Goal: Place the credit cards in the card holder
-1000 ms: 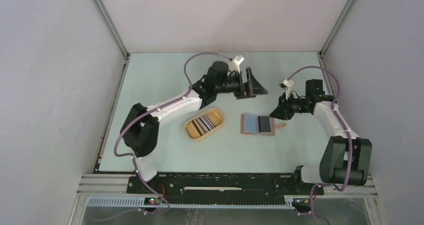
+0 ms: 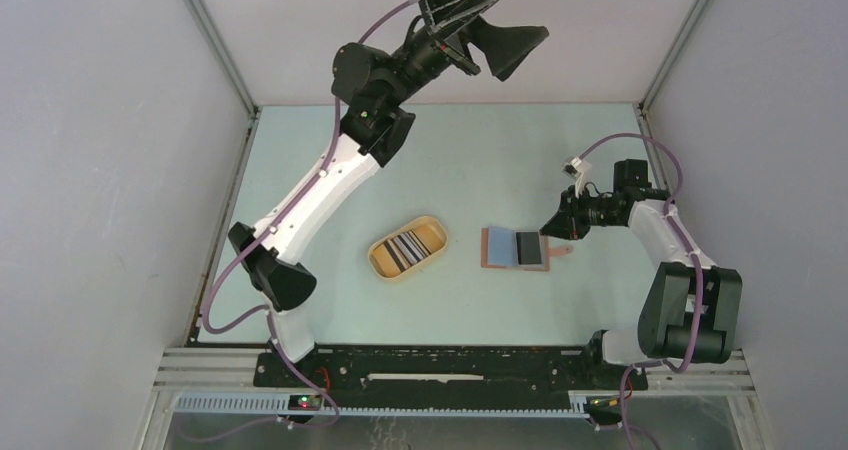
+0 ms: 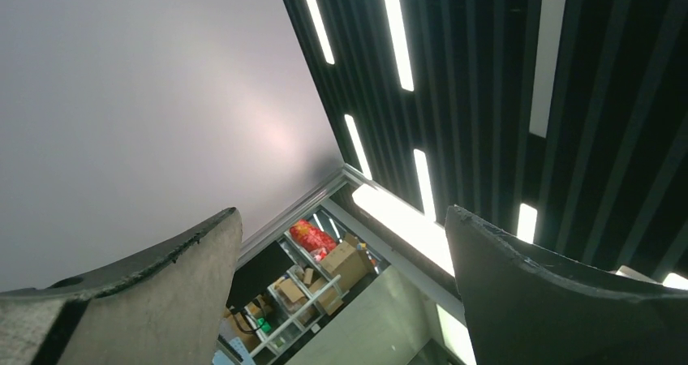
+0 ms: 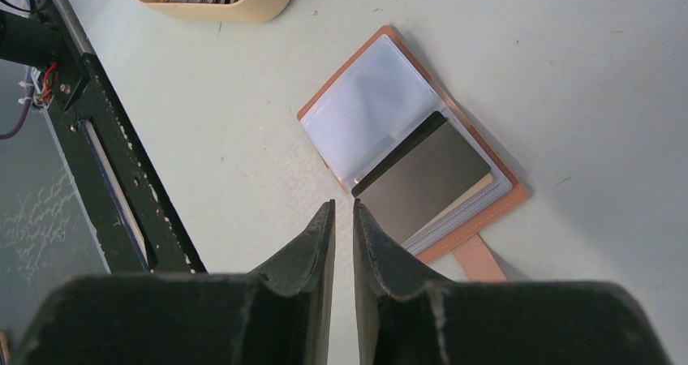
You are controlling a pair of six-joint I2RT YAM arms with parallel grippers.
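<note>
The card holder lies spread open on the table, brown-edged with clear sleeves. In the right wrist view, a dark grey card lies on its right-hand page, with a tan edge showing beside it; how deep the card sits is hard to tell. Several cards stand in a row inside the tan oval tray. My right gripper points at the holder's near side, its fingers open by a narrow gap with nothing between. High above the table, my left gripper is wide open and empty.
A brown strap sticks out from the holder's right edge. Bare table surrounds both tray and holder. Side walls and a back wall enclose the table, with a dark rail along its front.
My left arm has risen a long way from over the table toward the camera, turning its open gripper upward. The right arm, tray and holder look nearly unchanged.
</note>
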